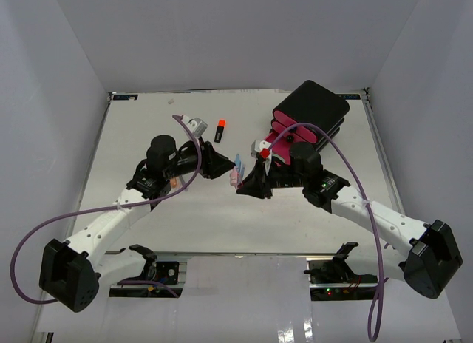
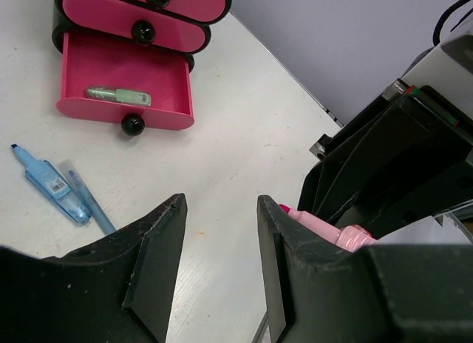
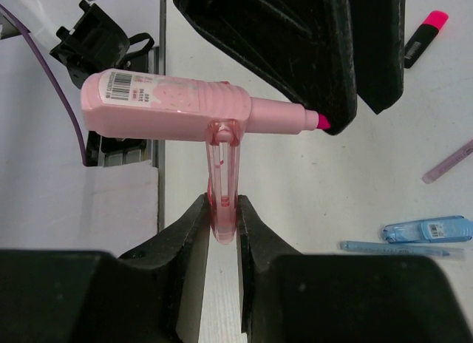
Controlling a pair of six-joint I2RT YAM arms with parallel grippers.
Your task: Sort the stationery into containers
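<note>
A pink highlighter (image 3: 159, 106) lies crosswise above my right gripper, which is shut on a clear pink part (image 3: 224, 162) hanging from the highlighter's middle. The highlighter's bright pink tip is right beside a black fingertip (image 3: 341, 110) of my left gripper; whether they touch I cannot tell. Seen from its own wrist, the left gripper has its fingers parted with nothing between them. A blue highlighter (image 2: 55, 184) and a slim blue pen (image 2: 89, 199) lie on the table. Inside the open pink drawer (image 2: 166, 120) rests a pale green highlighter (image 2: 118, 96).
The black drawer unit (image 1: 314, 106) with pink fronts stands at the back right. A black marker with a bright cap (image 1: 219, 131) lies at the back middle. Other small pieces are partly hidden by the left arm. The table's front (image 1: 229, 232) is clear.
</note>
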